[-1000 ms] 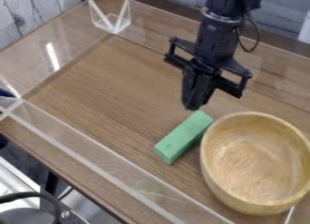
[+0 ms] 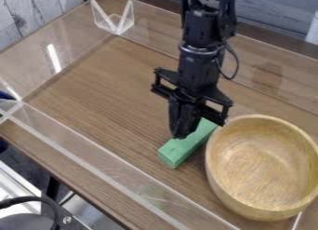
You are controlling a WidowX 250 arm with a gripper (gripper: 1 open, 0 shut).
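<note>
My black gripper (image 2: 184, 124) hangs in the middle of the camera view, pointing down, shut with nothing seen between its fingers. Just below it lies a green block (image 2: 187, 142) on the wooden table, partly behind the fingertips from this angle. I cannot tell whether the fingertips touch it. To the right of the block sits a large tan bowl (image 2: 258, 173), empty.
The table (image 2: 93, 103) is bare to the left. A clear plastic piece (image 2: 114, 18) stands at the back left. A black object (image 2: 25, 215) is at the bottom left corner, off the table.
My gripper has moved left and down, from above and right of the green block to just over it. The block and bowl look unmoved.
</note>
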